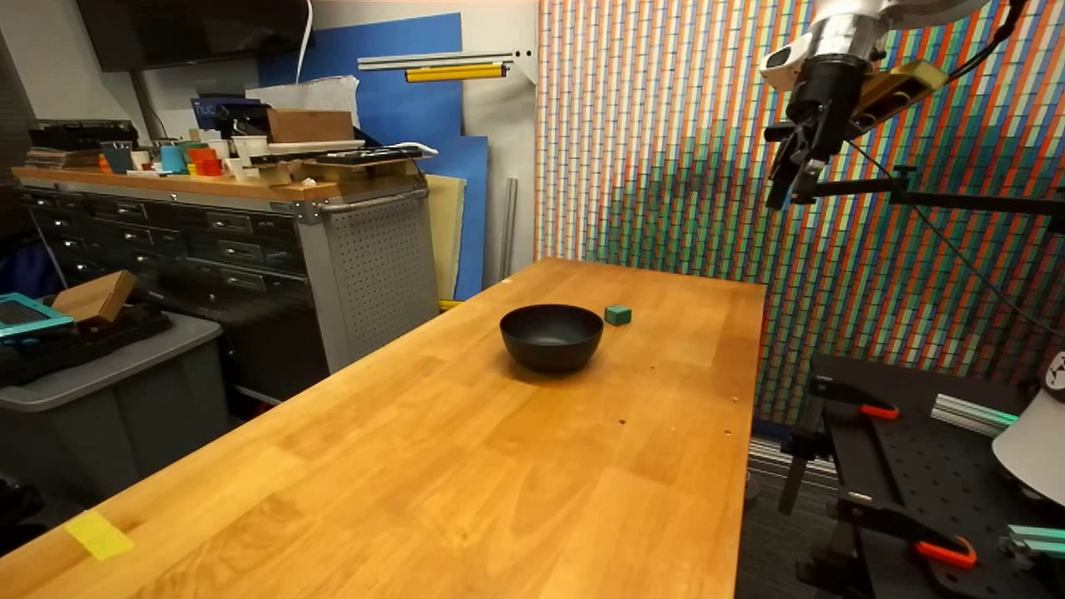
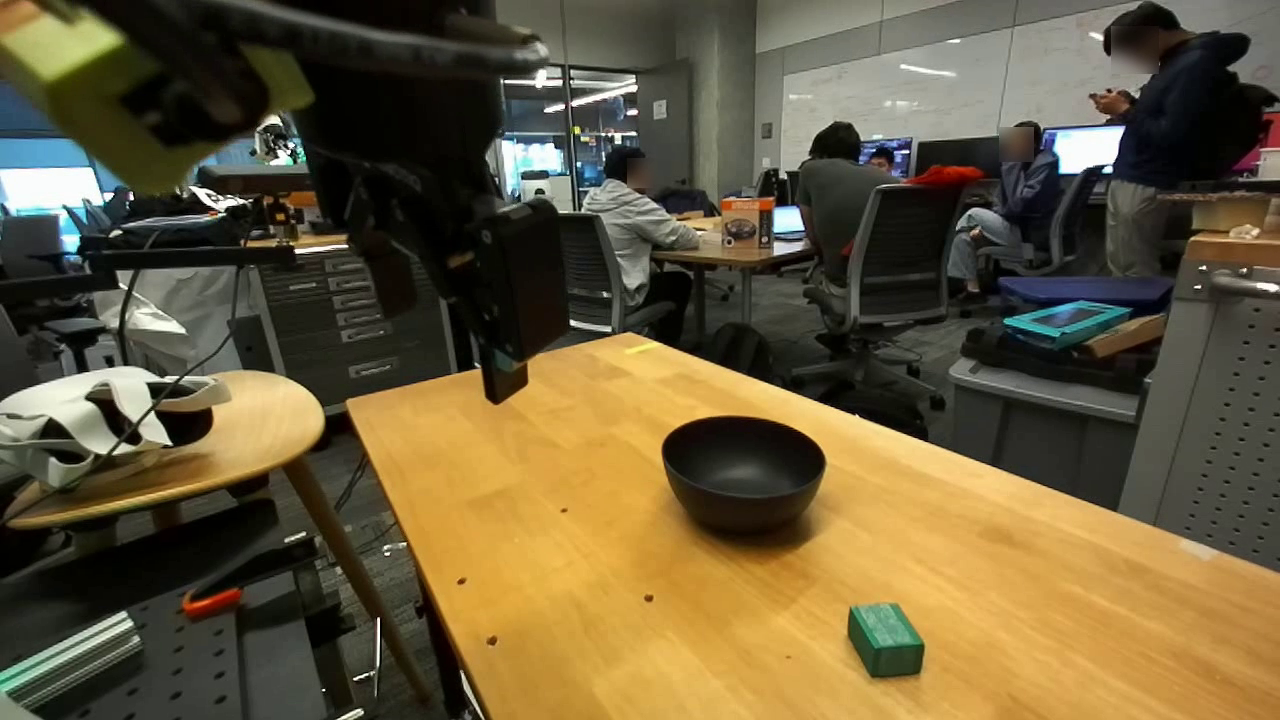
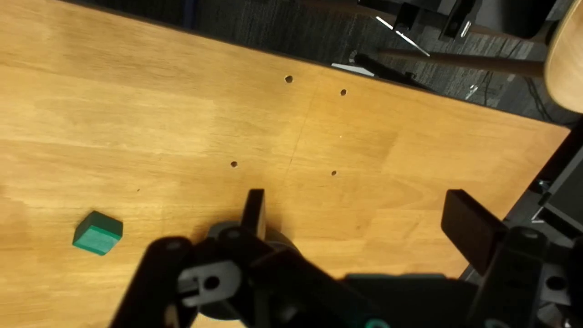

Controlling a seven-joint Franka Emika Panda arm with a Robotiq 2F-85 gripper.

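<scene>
A small green block (image 1: 618,315) lies on the wooden table just behind and to the right of a black bowl (image 1: 552,339). The second exterior view shows the bowl (image 2: 743,474) upright, its visible inside bare, with the block (image 2: 885,640) apart from it. High over the table's right side hangs my gripper (image 1: 789,190), well clear of both. In the wrist view my gripper is open, its fingers wide apart with only tabletop between them. There the block (image 3: 98,233) lies to the left, while the bowl is mostly hidden behind the left finger.
Most of the wooden table (image 1: 449,469) is clear. A strip of yellow tape (image 1: 99,534) is stuck near its front left corner. Beside the table's right edge stands a black cart (image 1: 928,479) with orange-handled clamps. Several people sit or stand beyond the table.
</scene>
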